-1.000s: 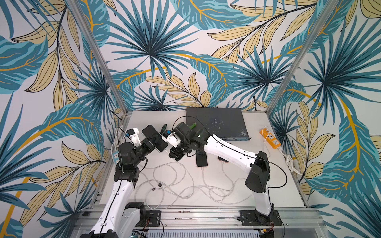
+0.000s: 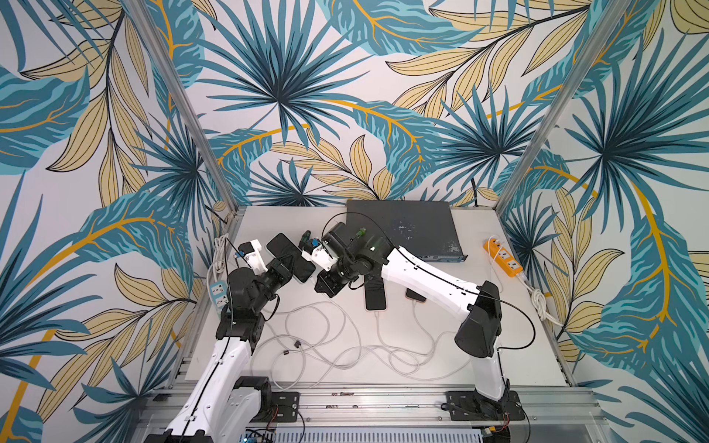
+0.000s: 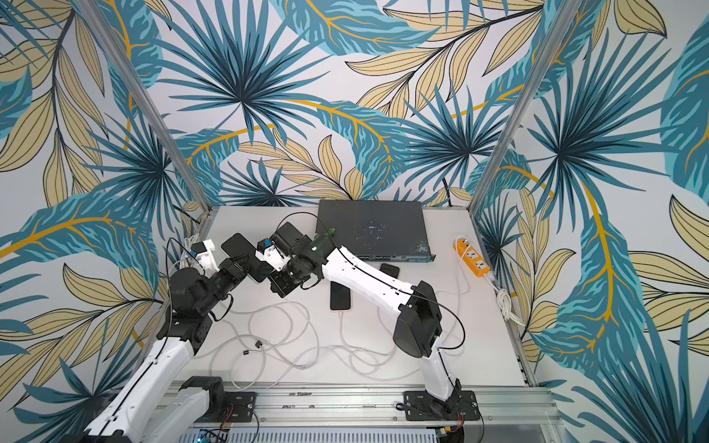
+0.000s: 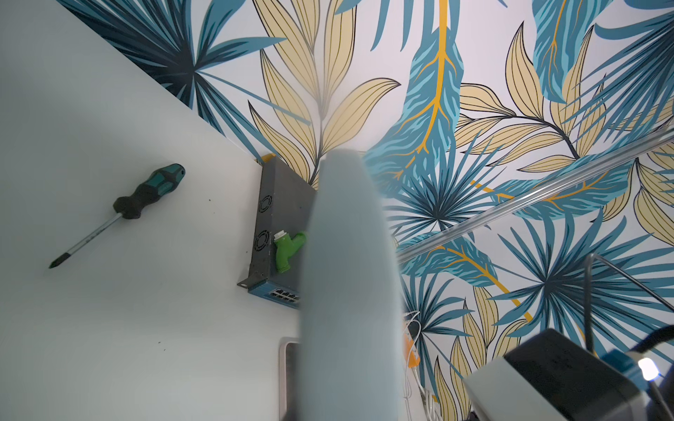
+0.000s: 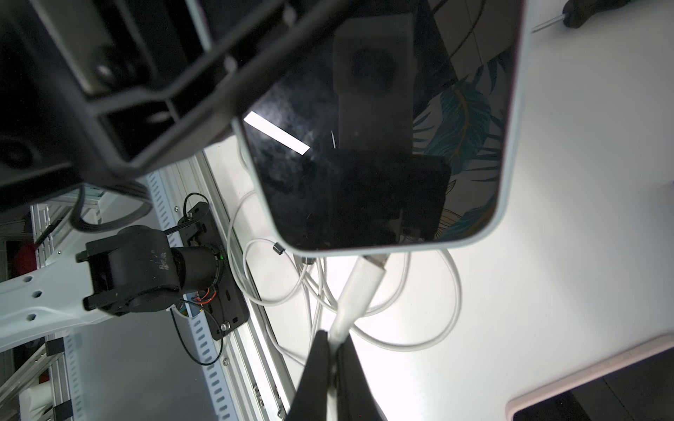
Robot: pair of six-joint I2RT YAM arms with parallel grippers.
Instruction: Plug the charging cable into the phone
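A phone is held roughly flat, screen up, in my left gripper (image 2: 288, 262), which is shut on it; its pale edge fills the middle of the left wrist view (image 4: 347, 294). The white cable is pinched in my right gripper, shut on it just behind the plug, below the phone's bottom edge. The plug's metal tip is at that edge; I cannot tell whether it is inside the port.
Other phones (image 2: 375, 295) lie mid-table with cables attached, loops of white cable spread over the front. A screwdriver (image 4: 147, 189) lies at the back, beside a dark metal box (image 2: 406, 229). An orange power strip (image 2: 503, 257) sits at the right.
My left gripper and the phone have shifted slightly right and toward the front in the top left view. The right arm is nearly still.
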